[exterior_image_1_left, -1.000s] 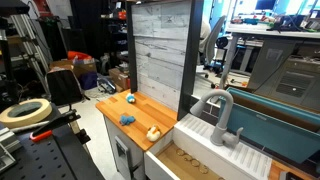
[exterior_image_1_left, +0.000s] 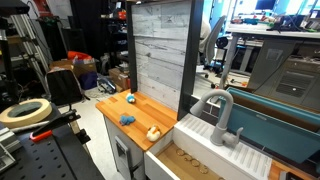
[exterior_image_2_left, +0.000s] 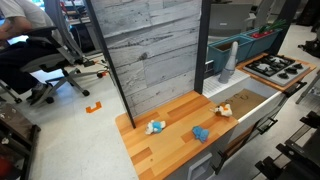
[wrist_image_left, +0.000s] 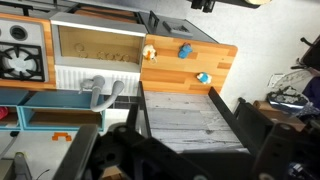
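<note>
Three small toys lie apart on the orange wooden counter (exterior_image_1_left: 138, 110): a blue one (exterior_image_1_left: 127, 119), a yellowish-tan one (exterior_image_1_left: 153, 133) and a white-and-blue one (exterior_image_1_left: 131, 98). From above, the wrist view shows the tan toy (wrist_image_left: 149, 52) beside the open drawer, the blue toy (wrist_image_left: 185, 50) near the counter's edge and the white-and-blue toy (wrist_image_left: 204, 78) closer to the grey plank wall. My gripper is open, its dark fingers spread wide at the bottom of the wrist view with nothing held between them. Neither exterior view shows the gripper.
An open drawer (exterior_image_2_left: 250, 97) holding a few small rings adjoins the counter. A grey faucet (exterior_image_1_left: 222, 110) rises behind it. The plank wall (exterior_image_2_left: 160, 65) bounds the counter's back. A stove (exterior_image_2_left: 274, 67) and a teal basin (exterior_image_1_left: 265, 126) lie farther along. Bare counter surrounds the toys.
</note>
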